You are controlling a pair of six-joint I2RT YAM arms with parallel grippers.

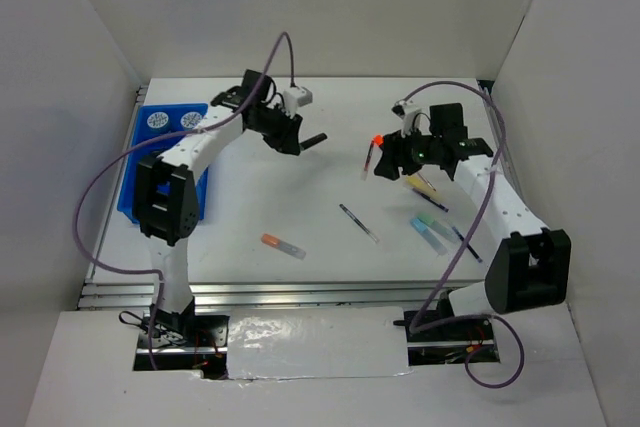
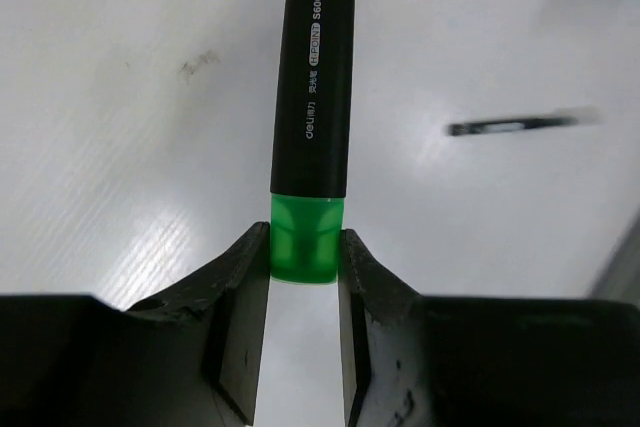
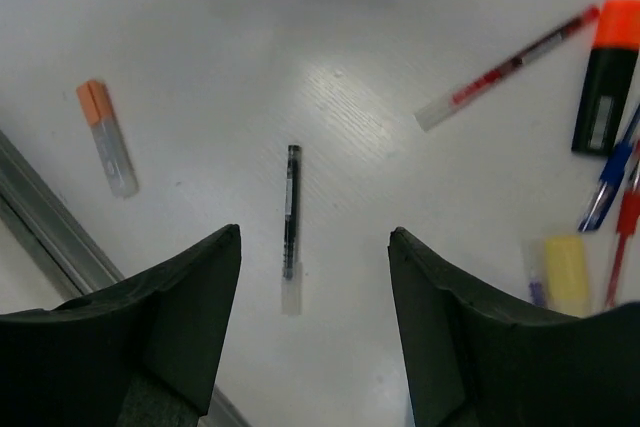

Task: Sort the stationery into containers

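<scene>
In the left wrist view, a black highlighter with a green end (image 2: 312,97) points away from my left gripper, which is shut on the green part. From above, that highlighter (image 1: 314,141) is over the upper middle of the table. My right gripper is open and empty above the table. Beneath its view lie a black pen (image 3: 291,207), a red pen (image 3: 510,65), an orange-and-black highlighter (image 3: 608,77) and an orange-capped marker (image 3: 108,137). The blue divided container (image 1: 128,182) stands at the left, partly covered by my left arm.
At the right lie a yellow item (image 1: 420,183), a light blue item (image 1: 428,235) and several pens close together, partly under my right arm. Two round white items (image 1: 158,120) sit in the container's upper compartments. The centre-left of the table is bare.
</scene>
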